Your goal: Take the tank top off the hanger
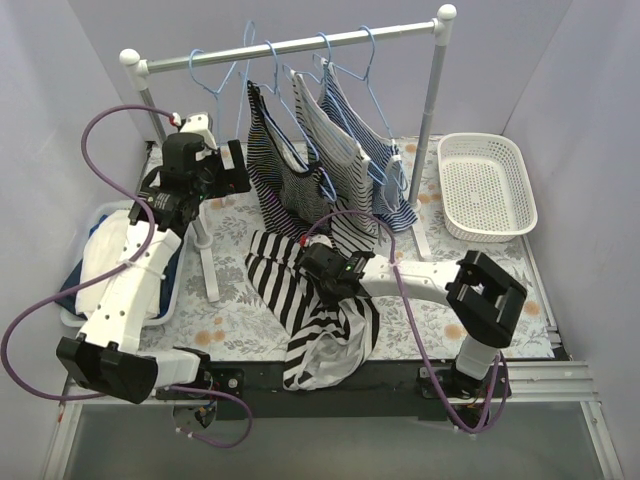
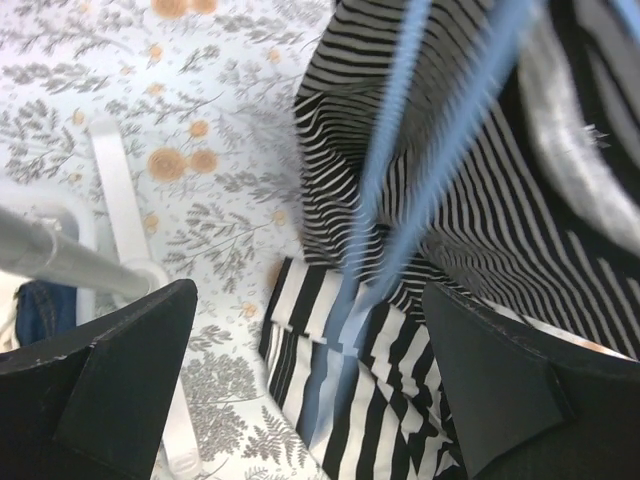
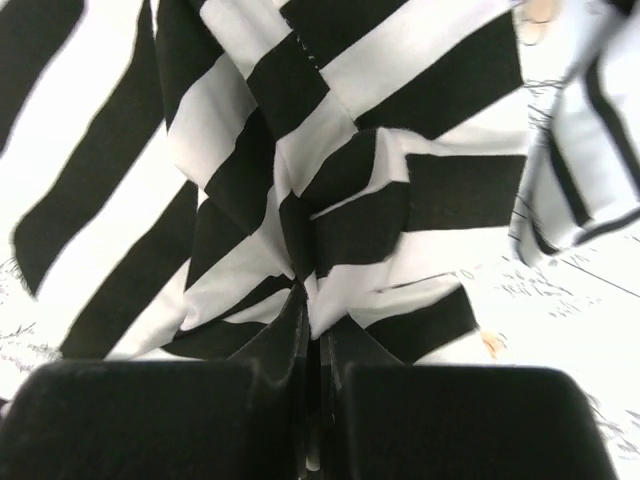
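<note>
A black-and-white wide-striped tank top (image 1: 270, 285) lies bunched on the table below the rack, with my right gripper (image 1: 330, 270) shut on it; in the right wrist view its folds run into the closed fingers. My left gripper (image 1: 224, 169) stands open in the air at the rack's left. Blue plastic hangers (image 1: 205, 80) hang from the rail; in the left wrist view blurred blue hanger bars (image 2: 440, 150) pass above the striped cloth, between the open fingers. Several narrow-striped garments (image 1: 335, 170) still hang on hangers.
A white rail rack (image 1: 290, 46) spans the table. An empty white basket (image 1: 487, 185) stands at the back right, and a bin with folded cloth (image 1: 110, 260) at the left, behind my left arm. Bare floral table (image 1: 410, 335) shows at the front right.
</note>
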